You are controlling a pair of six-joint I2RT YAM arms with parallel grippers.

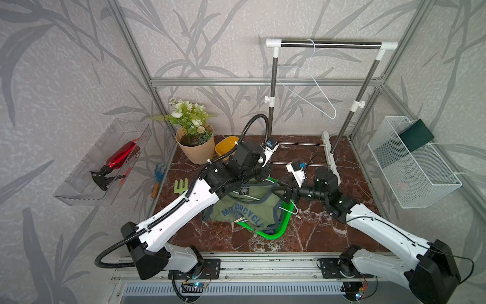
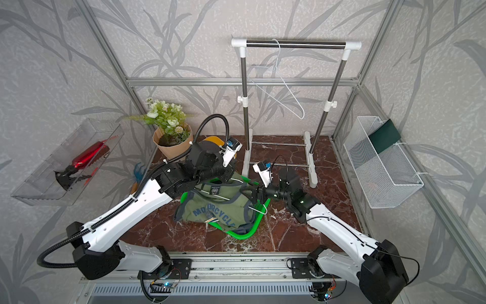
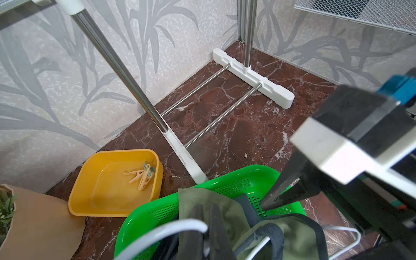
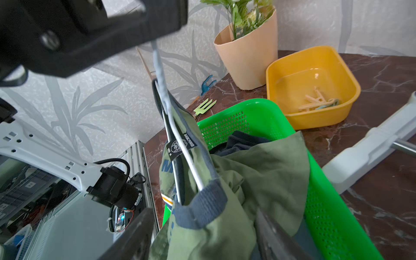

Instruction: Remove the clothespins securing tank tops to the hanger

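Note:
The olive tank top (image 1: 248,208) with blue lettering drapes over the green basket (image 1: 270,235), a white wire hanger (image 4: 189,161) running through its neck. My left gripper is shut on the hanger's upper wire and holds it up, as the right wrist view also shows. In that view my right gripper stands part open, one of its fingers (image 4: 140,231) on each side of the dark-edged strap (image 4: 203,203); contact cannot be told. No clothespin shows on this strap. Several loose clothespins (image 3: 143,174) lie inside the yellow bin (image 3: 99,182).
A potted plant (image 1: 195,147) stands left of the yellow bin. Behind the basket rises a garment rack (image 1: 273,91), a second, empty hanger (image 1: 324,96) on its bar. The two arms are close together over the basket. Bare floor (image 1: 319,228) lies right of it.

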